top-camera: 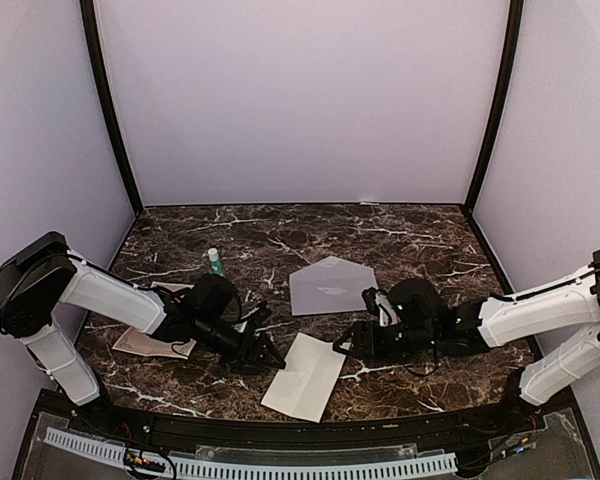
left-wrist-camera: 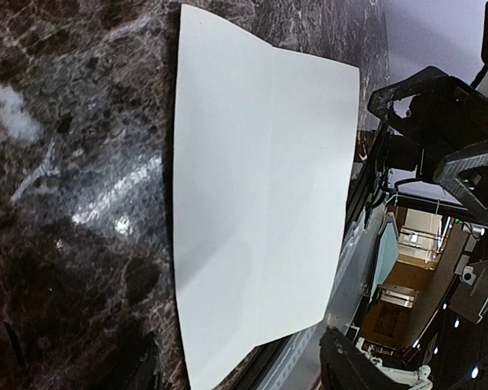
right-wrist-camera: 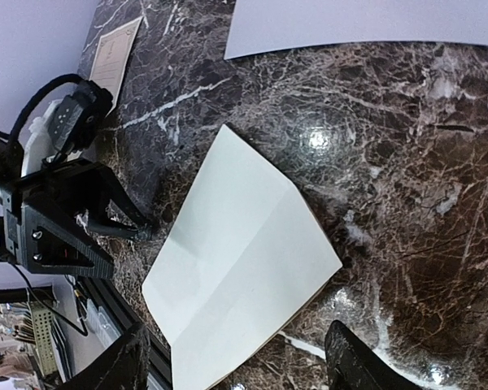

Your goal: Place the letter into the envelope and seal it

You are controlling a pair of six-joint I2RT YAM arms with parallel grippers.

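Observation:
The folded cream letter (top-camera: 305, 378) lies near the table's front edge, a crease running along its length and its panels slightly raised. Behind it the white envelope (top-camera: 332, 290) rests flat, its pointed flap spread away from me. Low at the letter's left edge is my left gripper (top-camera: 276, 362); its fingers (left-wrist-camera: 342, 366) stand apart over the paper's near end. Opposite, my right gripper (top-camera: 344, 346) hovers by the letter's upper right corner, fingers (right-wrist-camera: 130, 353) also spread. Whether either touches the paper is unclear. Neither visibly grips anything.
A pinkish printed sheet (top-camera: 145, 345) lies at the left, partly under the left arm. A glue stick (top-camera: 214, 261) with a white cap stands behind that arm. The back of the table is clear, and a dark rail (top-camera: 280, 427) borders the front.

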